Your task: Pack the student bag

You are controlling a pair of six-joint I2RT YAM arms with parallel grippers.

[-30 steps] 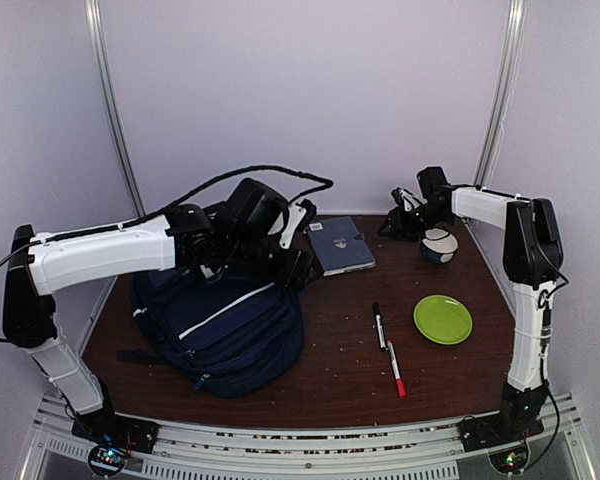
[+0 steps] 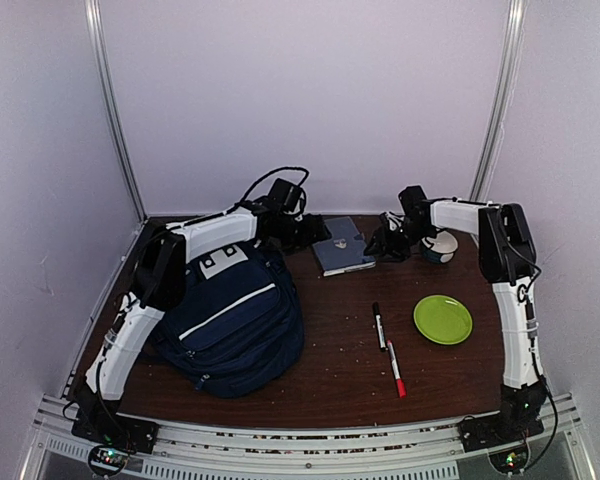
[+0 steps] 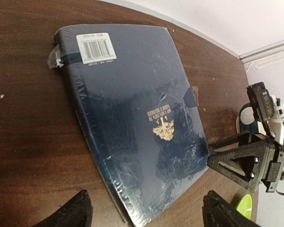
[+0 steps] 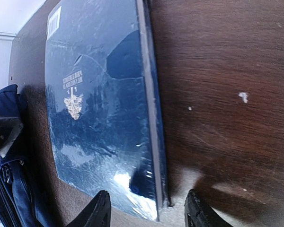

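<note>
A dark navy book point(image 2: 340, 245) with a barcode label and gold emblem lies flat at the back middle of the table. My left gripper point(image 2: 308, 232) is open over its left part; in the left wrist view its fingertips frame the book point(image 3: 132, 109) from above. My right gripper point(image 2: 382, 245) is open at the book's right edge, its fingertips either side of that edge in the right wrist view. The navy backpack point(image 2: 230, 345) lies on the left of the table, partly under my left arm. A black marker point(image 2: 378, 325) and a red marker point(image 2: 396, 370) lie in front of the book.
A green plate point(image 2: 442, 319) lies at the right. A white and dark bowl point(image 2: 442, 247) stands at the back right, partly under my right arm. Walls close the table at the back and sides. The wood between backpack and markers is clear.
My left arm has swung back and drawn in over the backpack toward the book. My right gripper has moved left and down to the book's right edge. The book is unmoved.
</note>
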